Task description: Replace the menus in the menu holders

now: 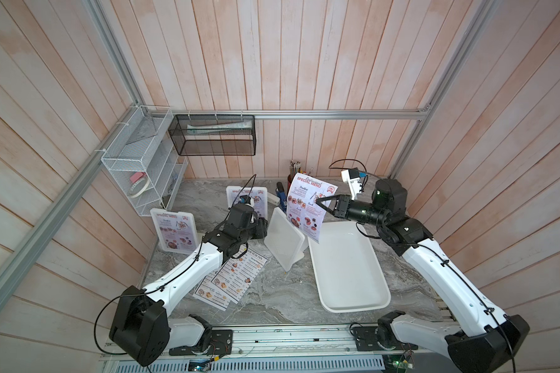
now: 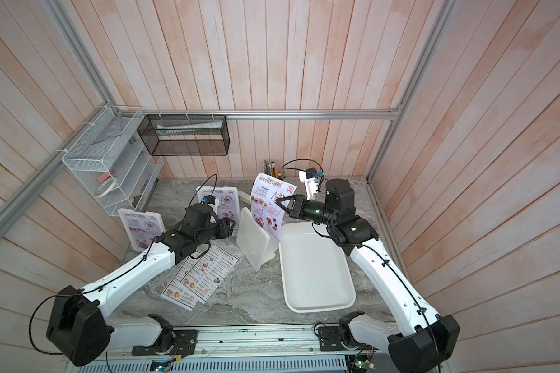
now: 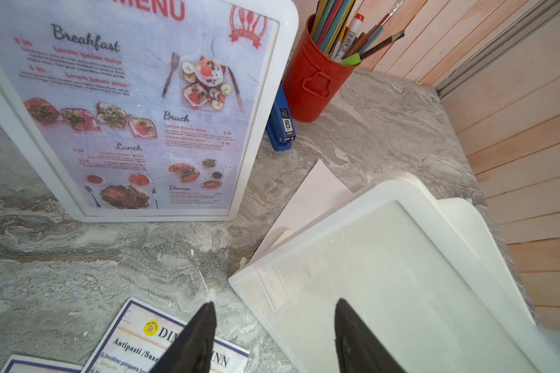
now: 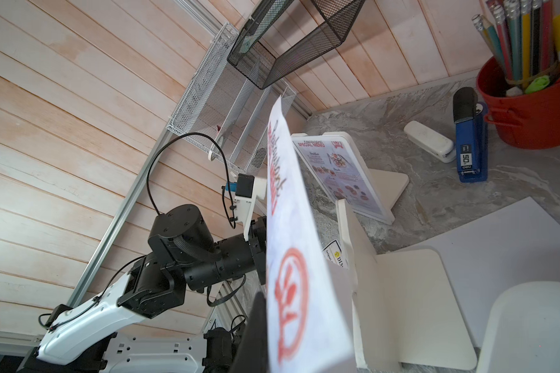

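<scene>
A special menu sheet (image 1: 306, 202) hangs in the air by its right edge, with my right gripper (image 1: 319, 204) shut on it. Its curved edge fills the middle of the right wrist view, hiding the fingertips. Beside it stands an empty clear menu holder (image 3: 367, 279) with a white frame, tilted. My left gripper is part open at that holder's left side, nothing between its fingers. Two holders contain menus: one holder (image 3: 137, 105) at the back, another holder (image 1: 175, 231) at the left. Dinner menu sheets (image 2: 200, 276) lie flat on the table under the left arm.
A white tray (image 1: 348, 267) occupies the right of the table, next to a plain white sheet (image 4: 504, 255). Along the back are a blue stapler (image 4: 470, 136) and a red pencil pot (image 4: 529, 112). Wire shelves (image 2: 109, 155) hang at the left wall.
</scene>
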